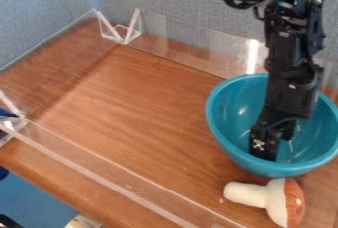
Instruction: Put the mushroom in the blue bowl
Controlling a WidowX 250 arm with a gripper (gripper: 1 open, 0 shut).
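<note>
A blue bowl [230,123] stands at the right side of the wooden table. The toy mushroom [282,200], with a white stem and an orange-red cap, lies on its side outside the bowl, just in front of it near the lower right. My black gripper [268,145] reaches down into the bowl from above, its fingertips low inside. I see no mushroom at the fingertips. The gap between the fingers is too small and dark to tell whether they are apart.
Bare table [132,104] fills the middle and left. Clear low walls edge the table, with a white bracket [121,28] at the back left corner. Grey walls rise behind.
</note>
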